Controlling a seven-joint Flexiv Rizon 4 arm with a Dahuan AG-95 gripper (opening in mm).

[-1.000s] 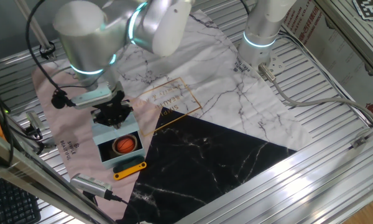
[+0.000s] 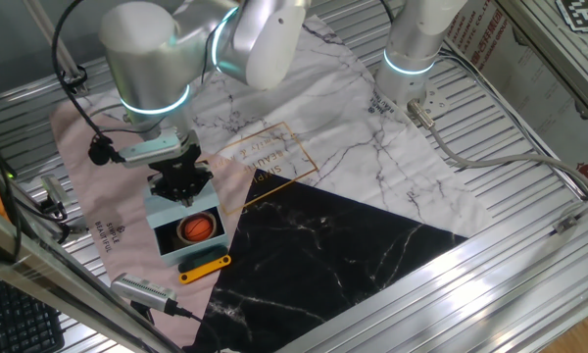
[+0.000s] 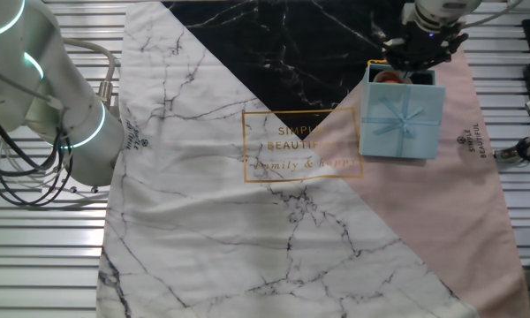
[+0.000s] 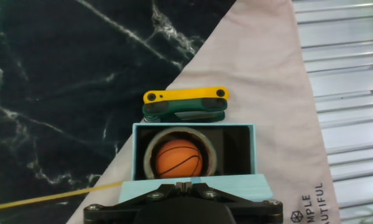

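Note:
A light-blue gift box (image 2: 167,246) stands partly open on the pink part of the cloth. Its lid (image 3: 401,124), with a ribbon bow, covers the rear part. Through the opening a small orange basketball (image 4: 178,158) shows inside a round ring (image 4: 150,155); the right part of the interior looks dark and empty. My gripper is over the lid, close to its edge beside the opening. The fingertips are together, and nothing is visible between them. Whether they touch the lid I cannot tell.
A folding tool with yellow (image 4: 186,94) and green (image 4: 185,108) handles lies just beyond the box's open end. My own arm's base (image 2: 408,74) stands across the table. The white and black marble part of the cloth (image 2: 343,235) is clear. A grey device (image 2: 144,292) sits near the edge.
Over the last second my gripper has shifted slightly towards the box's open side, in small steps. The box, ball and folding tool look unmoved.

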